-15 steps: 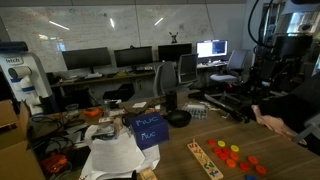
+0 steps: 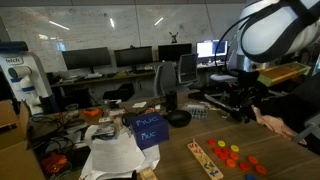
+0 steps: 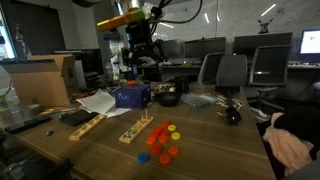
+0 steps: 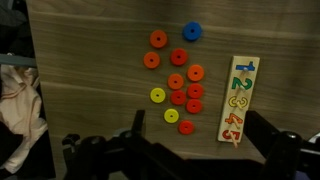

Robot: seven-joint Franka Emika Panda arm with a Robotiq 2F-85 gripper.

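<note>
My gripper is open above the table, its dark fingers point(image 4: 262, 130) wide apart with nothing between them. Below it in the wrist view lie loose round discs: a blue disc point(image 4: 192, 31), several red and orange ones such as a red disc point(image 4: 178, 56), and two yellow ones, including a yellow disc point(image 4: 158, 95). To their right lies a wooden number board point(image 4: 238, 98) with coloured digits and a thin peg at its lower end. In exterior view 2 the discs point(image 3: 165, 159) lie flat, well below the raised arm.
A second wooden strip point(image 3: 87, 127) lies to the left. Behind are a blue box point(image 2: 150, 130), white papers point(image 2: 115, 157) and a black pan point(image 2: 178, 118). Bare wood point(image 3: 215, 150) lies right of the discs.
In exterior view 1 the arm has swung leftward from the right edge, and its gripper end now hangs farther left. The discs and board have not moved.
</note>
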